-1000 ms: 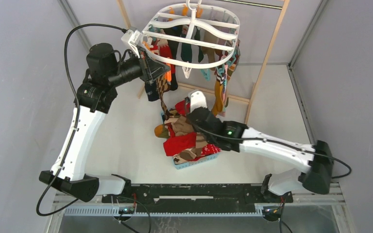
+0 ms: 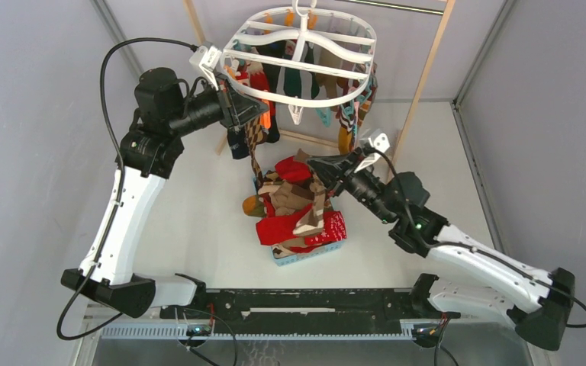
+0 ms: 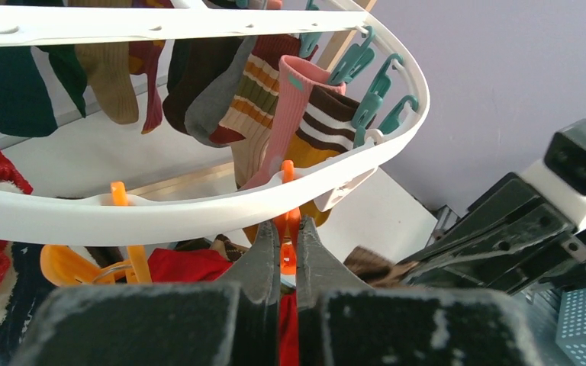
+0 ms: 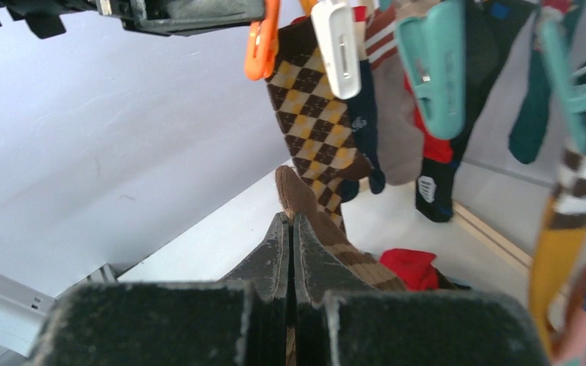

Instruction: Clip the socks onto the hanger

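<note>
The white hanger [image 2: 324, 102] hangs at the top centre, many socks around its rim. My left gripper [image 2: 264, 111] is at its front left, shut on an orange clip [image 3: 287, 255] under the rim. Out over the basket, my right gripper [image 2: 310, 162] is shut on a brown sock [image 4: 299, 194]; one part rises past the fingertips, the rest drapes down, as the hanging brown sock [image 2: 317, 206] shows from above. In the right wrist view, a brown-and-yellow argyle sock [image 4: 313, 110] hangs beside the orange clip. Whether the clip's mouth is open is unclear.
Below the hanger, a blue basket [image 2: 310, 256] overflows with red and brown socks. A white clip [image 4: 337, 49] and teal clips [image 4: 435, 69] hang near my right gripper. Wooden stand legs [image 2: 420, 84] flank the hanger. Floor on both sides of the basket is clear.
The right arm has swung out to the right. My left gripper has stayed at the orange clip.
</note>
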